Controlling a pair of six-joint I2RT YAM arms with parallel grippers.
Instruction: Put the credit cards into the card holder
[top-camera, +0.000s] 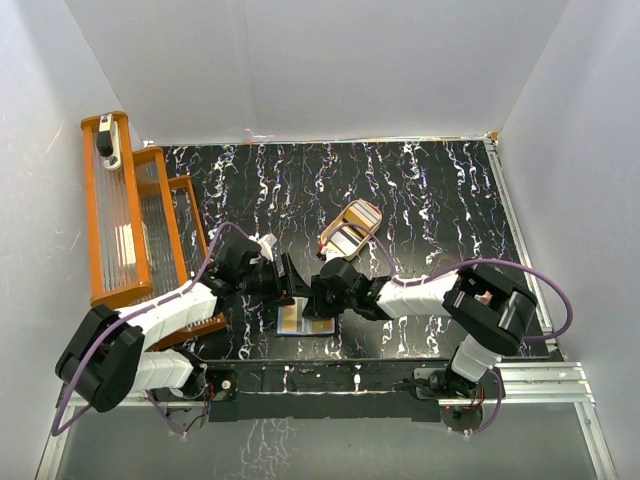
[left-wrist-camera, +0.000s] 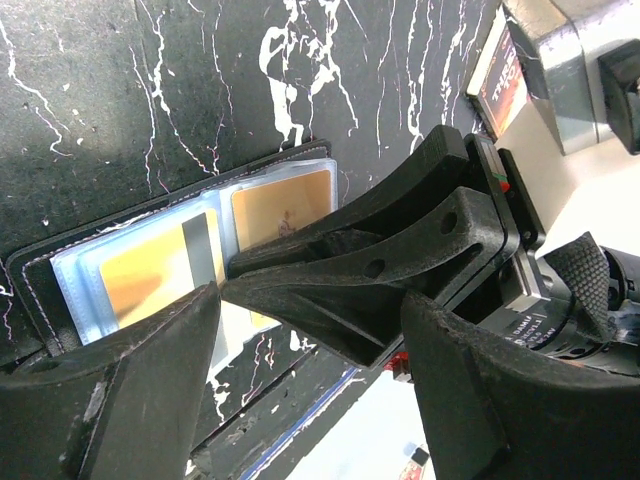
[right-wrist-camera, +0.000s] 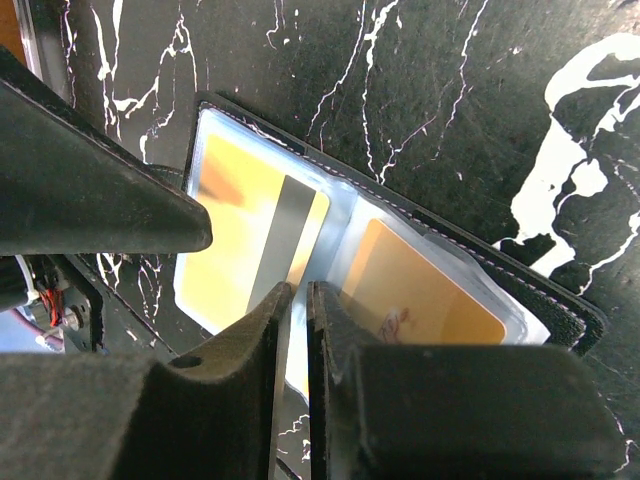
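Note:
The open card holder (top-camera: 290, 322) lies near the front of the table, black-edged with clear sleeves. Yellow cards show under its plastic, one with a grey stripe (right-wrist-camera: 272, 235) and another plainer card (right-wrist-camera: 420, 290). My right gripper is shut at the holder's middle strip, pinching what looks like clear sleeve plastic; the exact edge held is hard to see. In the left wrist view, the right fingers (left-wrist-camera: 370, 260) cover part of the holder. My left gripper stands open above it, with parted fingers (left-wrist-camera: 130, 380) and the right gripper's tips showing between them.
Behind the arms sits an orange-edged box (top-camera: 352, 226) with striped contents. An orange-framed rack (top-camera: 120, 210) stands along the left side. The back and right of the marbled table are clear. Both grippers are close together over the holder.

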